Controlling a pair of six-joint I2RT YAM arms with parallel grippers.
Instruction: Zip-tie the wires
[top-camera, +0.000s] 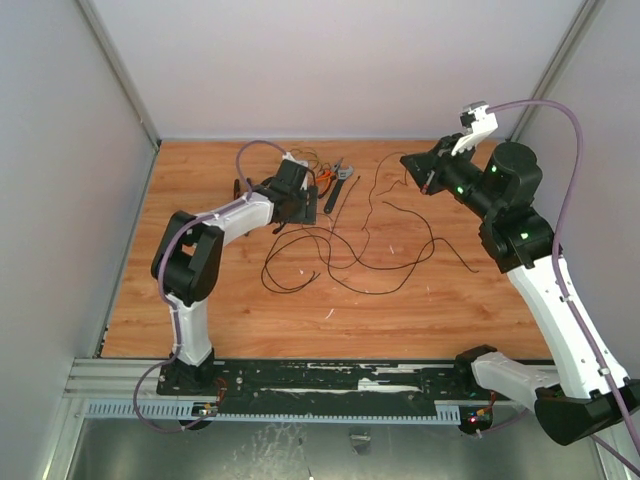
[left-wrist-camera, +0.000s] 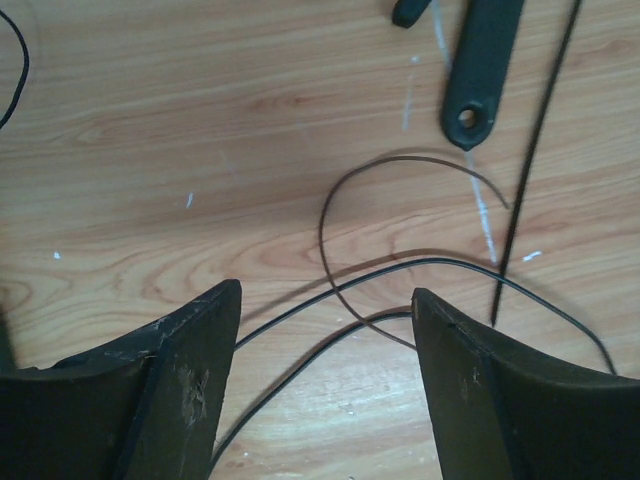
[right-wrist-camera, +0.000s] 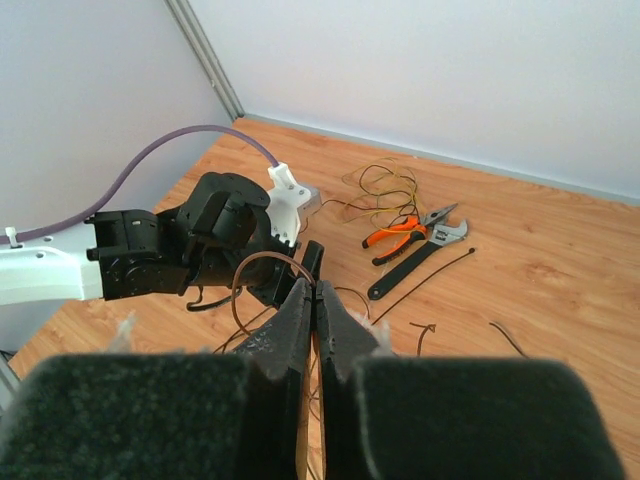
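Note:
Black wires (top-camera: 432, 243) lie in loose loops across the middle of the table. My left gripper (top-camera: 313, 205) is low over their left end. In the left wrist view its fingers (left-wrist-camera: 190, 350) stand apart, with black wire (left-wrist-camera: 440, 260) and a thinner brown wire (left-wrist-camera: 322, 225) below the gap; neither looks gripped. At the upper right, my right gripper (top-camera: 403, 160) is raised and shut on a thin brown wire (right-wrist-camera: 262, 254), which loops from its fingertips and trails down to the table (top-camera: 370, 200). A straight black strip (left-wrist-camera: 530, 150), possibly a zip tie, lies beside the wires.
Orange-handled pliers (right-wrist-camera: 405, 235) and an adjustable wrench (right-wrist-camera: 420, 260) lie together behind the wires. Farther back is a tangle of thin yellowish wire (right-wrist-camera: 385, 190). The table's right front (top-camera: 480, 320) is bare.

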